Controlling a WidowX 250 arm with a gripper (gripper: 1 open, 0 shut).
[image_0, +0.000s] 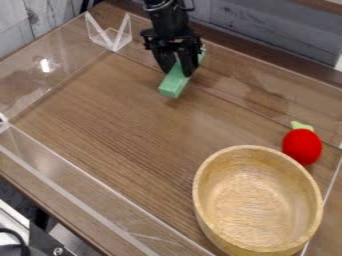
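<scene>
My black gripper (173, 50) is at the top centre, shut on a mint-green block (173, 83) that hangs tilted below its fingers over the back part of the wooden table (120, 140). Whether the block touches the table is hard to tell.
A pale wooden bowl (255, 200) sits at the front right, with a red tomato-like object (302, 147) with a green top behind it. A clear, angular item (114, 35) is at the back left. The middle and left of the table are clear.
</scene>
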